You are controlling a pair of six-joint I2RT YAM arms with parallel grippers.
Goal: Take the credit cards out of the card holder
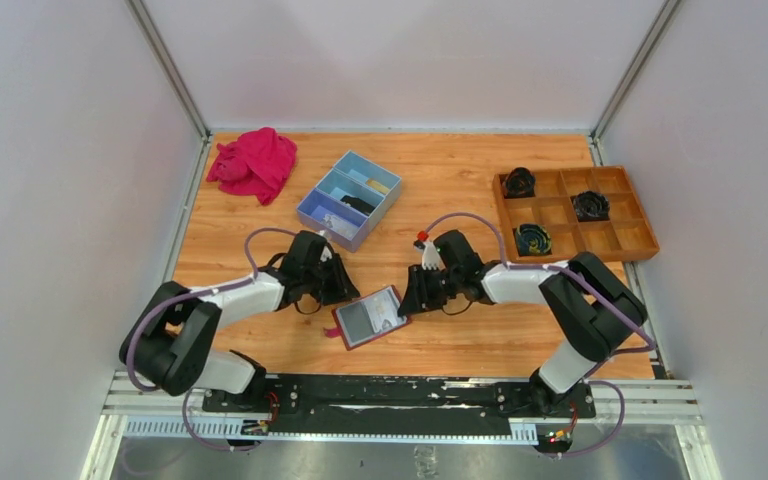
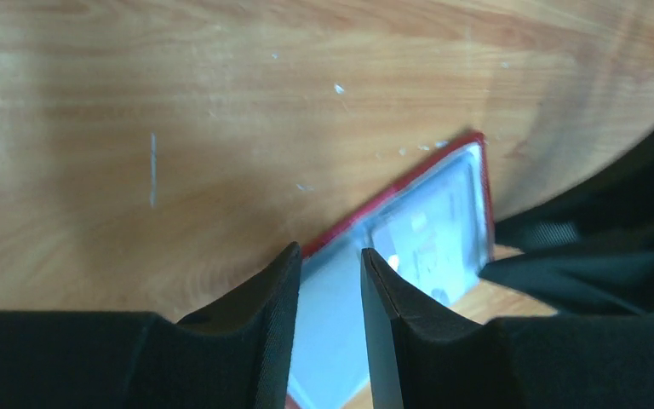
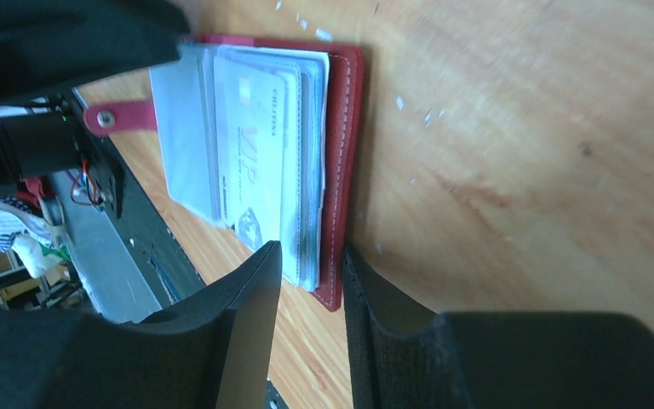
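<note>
The card holder (image 1: 372,318) lies open on the table, dark red at its edges, with clear sleeves. A pale card marked VIP (image 3: 260,145) sits in a sleeve in the right wrist view. Beside the holder's upper left side is my left gripper (image 1: 353,294), part open, with the holder beyond its fingertips (image 2: 289,256) in the left wrist view. My right gripper (image 1: 407,309) is at the holder's right end, also part open. In the right wrist view the holder's red edge (image 3: 341,162) ends between its fingertips; contact cannot be made out.
A blue-grey divided box (image 1: 375,212) holding a few items stands behind the holder. Pink cloth (image 1: 255,163) lies at the back left, and a wooden compartment tray (image 1: 550,210) at the back right. Bare table surrounds the holder.
</note>
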